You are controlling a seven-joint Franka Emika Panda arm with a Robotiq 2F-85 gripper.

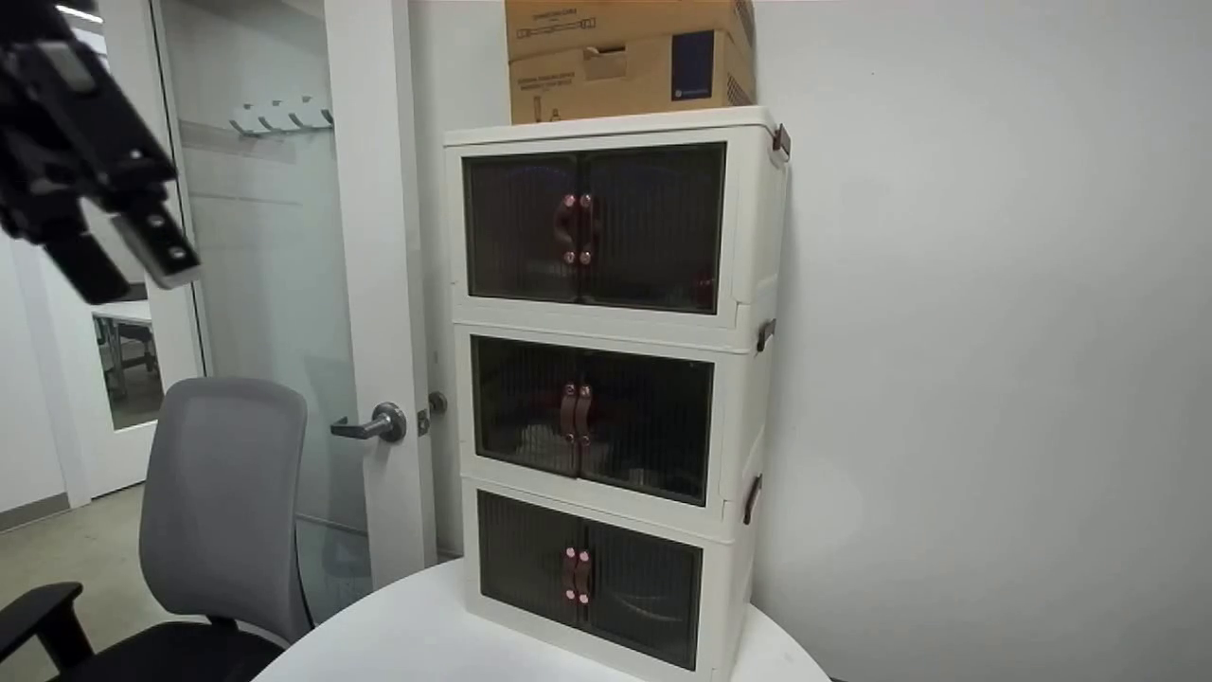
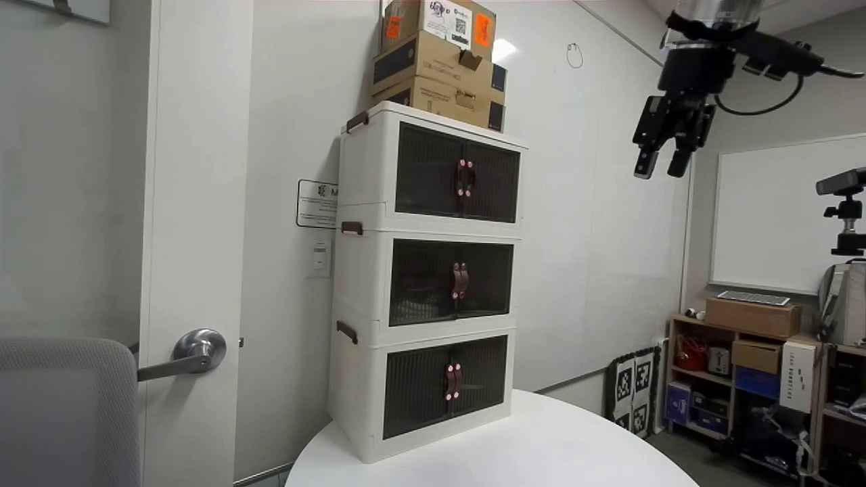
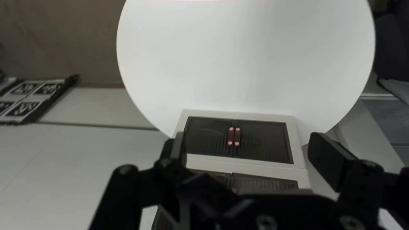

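Three white cabinet boxes with dark ribbed doors stand stacked: the top cabinet, the middle cabinet and the bottom cabinet. All their doors are closed, each pair with brown handles meeting at the centre, such as the top handles. My gripper hangs in the air at upper right in exterior view 2, clear of the stack, its fingers apart and empty. From the wrist, the bottom cabinet's handles show between the spread fingers; the gripper body hides much of the upper stack.
The stack stands on a round white table, bare in front. Cardboard boxes sit on top of the stack. Close by are a grey chair, a door with a lever handle and the wall behind.
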